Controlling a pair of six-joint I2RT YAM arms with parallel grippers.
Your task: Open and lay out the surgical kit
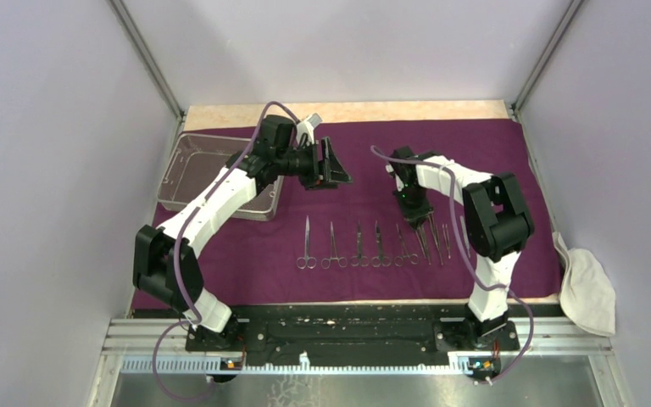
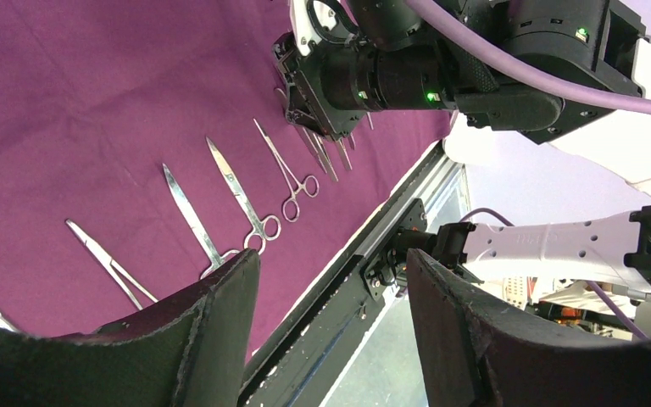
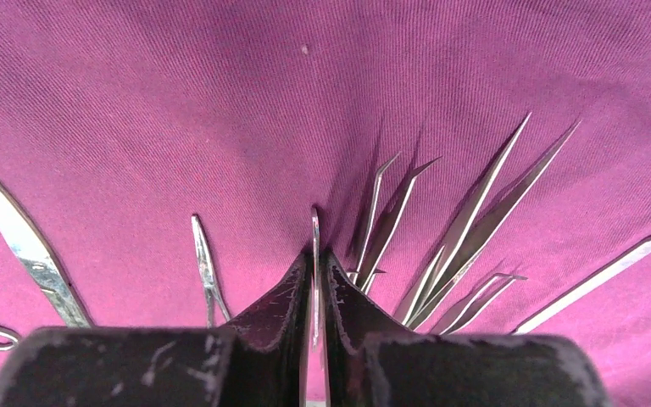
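On the purple cloth (image 1: 347, 148), scissors and clamps (image 1: 307, 254) lie in a row, with tweezers (image 3: 492, 195) and a flat-handled tool (image 3: 589, 284) to their right. My right gripper is low among them, fingertips close around a thin upright-seen metal tool (image 3: 314, 222) beside the bent tweezers (image 3: 394, 216); whether it is pinched is hard to tell. My left gripper (image 1: 332, 170) hangs open over the cloth beside the steel tray (image 1: 168, 191), nothing between its fingers.
The empty tray takes up the back left of the cloth. The back middle and back right are bare. A white towel (image 1: 585, 288) lies off the right edge, and the right arm stretches over the right side.
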